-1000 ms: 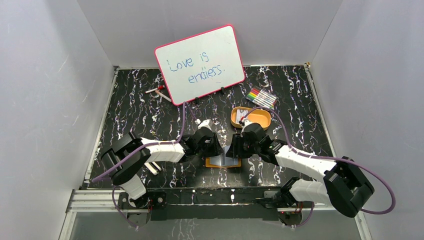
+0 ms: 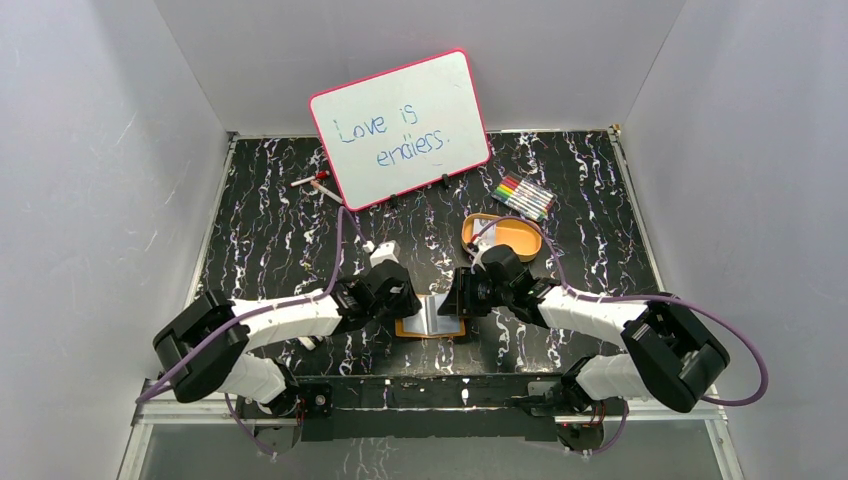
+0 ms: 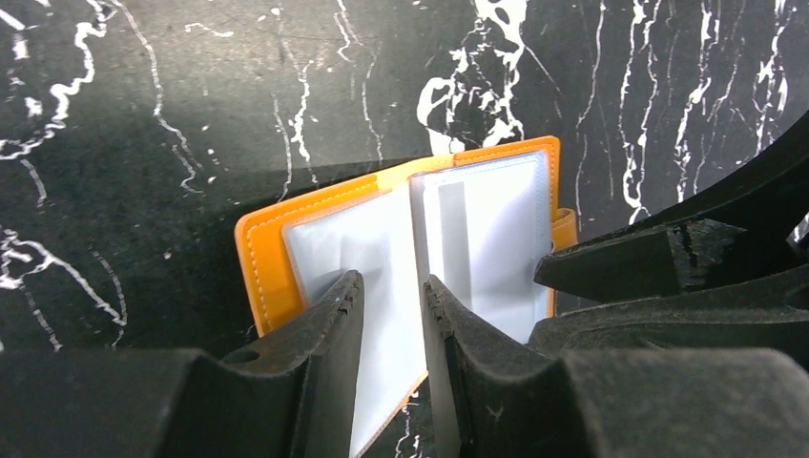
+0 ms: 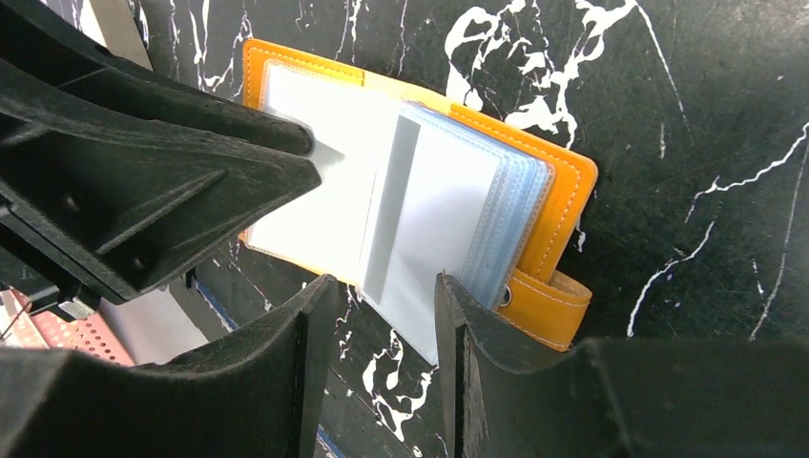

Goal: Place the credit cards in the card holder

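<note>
The orange card holder (image 2: 430, 333) lies spread on the table near the front, its clear whitish sleeves facing up. In the left wrist view its left sleeve (image 3: 377, 258) shows between and beyond the fingers of my left gripper, which is partly open. My right gripper is also partly open, over the lower edge of the right-hand stack of sleeves (image 4: 444, 191). No card shows in either gripper. A whitish card (image 2: 484, 229) rests in the orange tray (image 2: 520, 238) behind the right arm.
A whiteboard (image 2: 400, 130) leans at the back. Coloured markers (image 2: 524, 196) lie at the back right, and loose pens (image 2: 325, 190) by the board's left side. The two grippers are close together over the holder; the table's far left and right are clear.
The holder has shifted slightly left. My left gripper has moved left over it, and the right one a little left as well. The holder's sleeves now look more spread apart.
</note>
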